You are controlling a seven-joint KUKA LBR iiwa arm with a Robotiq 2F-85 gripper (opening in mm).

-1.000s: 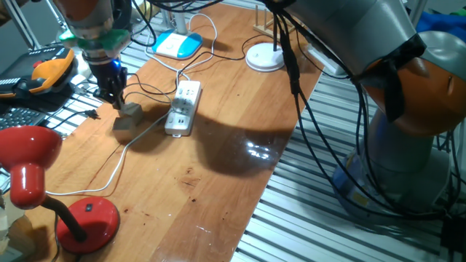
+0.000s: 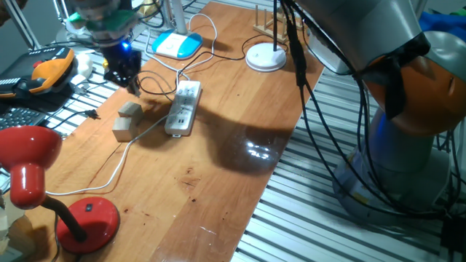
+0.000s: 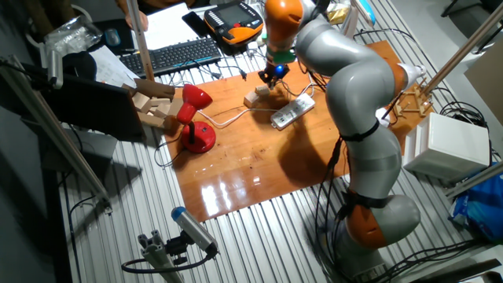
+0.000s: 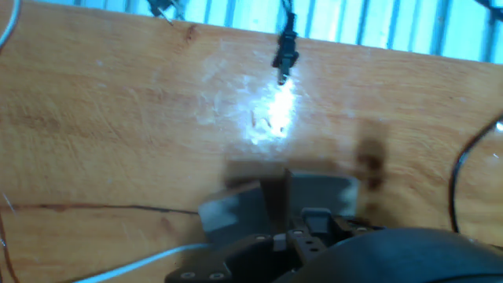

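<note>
Two small wooden blocks sit close together on the table: the nearer block (image 2: 124, 131) and, just behind it, the farther block (image 2: 131, 110). From the other side the same pair shows with the nearer block left and the farther block (image 3: 251, 99) right. My gripper (image 2: 135, 90) points down over the farther block, apparently a little above it. In the wrist view, the nearer block, tilted, and the farther block, straighter, lie at the lower edge, partly covered by my dark gripper parts. Whether the fingers stand open or shut is unclear.
A white power strip (image 2: 183, 109) lies right of the blocks, with a white cable running past them. A red lamp (image 2: 88, 224) stands at the near left, a white lamp base (image 2: 266, 57) at the back. The near-middle tabletop is clear.
My gripper has shifted to the right in exterior view 1, from the left side of the farther block to above its right side. The nearer block looks unmoved.
</note>
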